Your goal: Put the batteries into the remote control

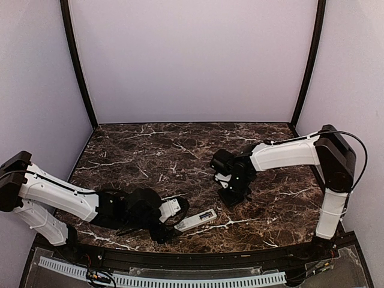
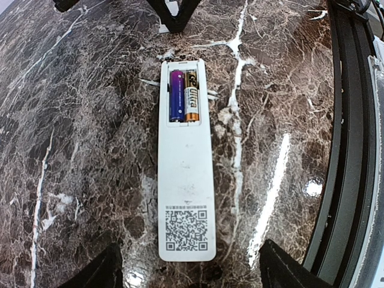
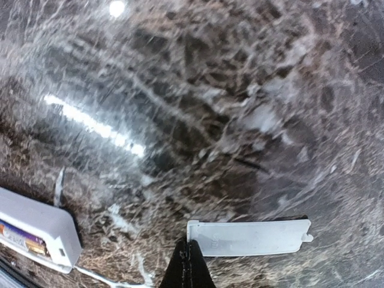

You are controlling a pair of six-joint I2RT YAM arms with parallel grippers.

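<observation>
The white remote (image 2: 186, 162) lies on the marble table with its back up; its open compartment holds a purple battery (image 2: 177, 96) and a gold-and-black battery (image 2: 191, 96) side by side. My left gripper is open, its fingers either side of the remote's near end, nothing held. My right gripper is shut, its tips at the left end of the white battery cover (image 3: 252, 237), which lies flat on the table beside the remote; whether they touch it is unclear.
The table (image 1: 138, 150) is clear behind both arms. Its dark front edge (image 2: 330, 150) runs close alongside the remote. Side walls stand at left and right.
</observation>
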